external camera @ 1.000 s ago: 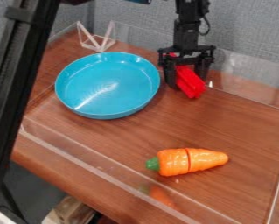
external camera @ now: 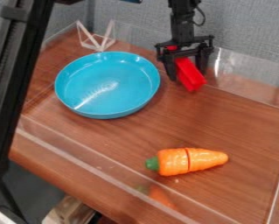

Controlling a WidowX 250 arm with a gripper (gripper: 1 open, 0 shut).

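My black gripper (external camera: 184, 54) hangs at the back of the wooden table, right of the blue plate (external camera: 108, 83). A red object (external camera: 190, 76) is at its fingers, tilted; whether the fingers are shut on it I cannot tell. An orange toy carrot (external camera: 191, 161) with a green top lies at the front right.
A white wire rack (external camera: 96, 38) stands at the back left. Clear plastic walls edge the table (external camera: 240, 131). A black post (external camera: 19, 79) runs along the left. The middle and right of the table are otherwise clear.
My gripper has risen slightly and shifted a little left, with the red object staying at its fingers. The plate and carrot have not moved.
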